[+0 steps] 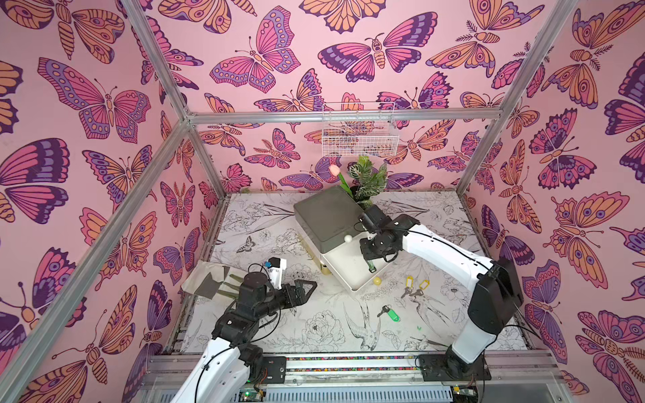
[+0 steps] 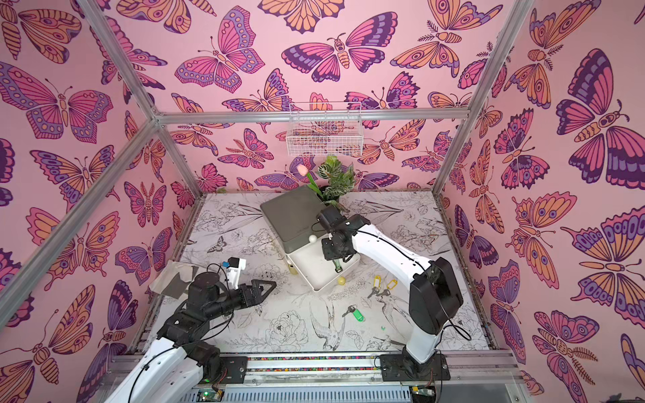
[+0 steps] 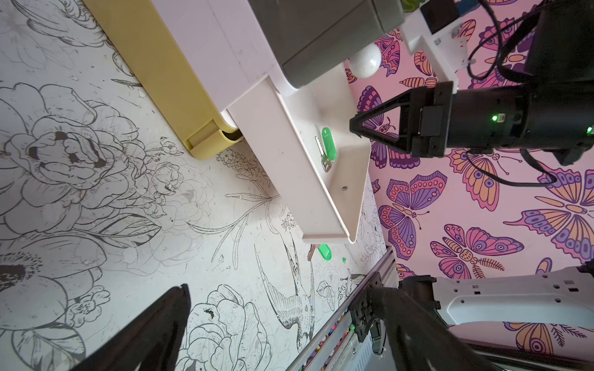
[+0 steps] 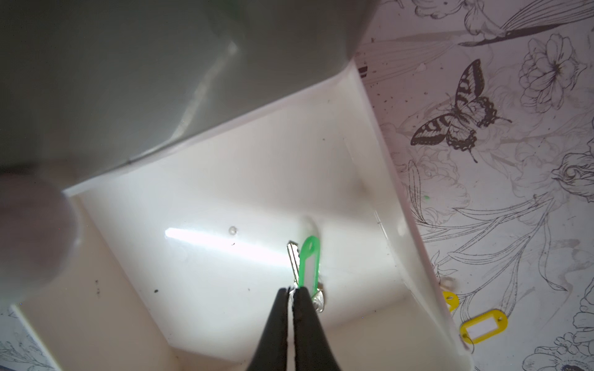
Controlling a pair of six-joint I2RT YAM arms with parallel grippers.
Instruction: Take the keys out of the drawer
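Keys with a green tag lie on the floor of the pulled-out white drawer; the left wrist view shows the same green tag (image 3: 329, 144) and keys. My right gripper is over the drawer, its fingers brought together and pointing down. In the right wrist view the tips overlap the lower part of the keys, but the left wrist view shows a gap between the right gripper and the keys. Nothing shows clearly between those fingers. Left of the drawer, my left gripper (image 1: 310, 290) stands open and empty above the table.
The grey-topped cabinet (image 1: 329, 216) sits behind the drawer. Other keys with a green tag (image 1: 393, 315) and yellow tags (image 1: 423, 284) lie on the table to its front right. A plant (image 1: 368, 178) stands behind. The front middle is mostly clear.
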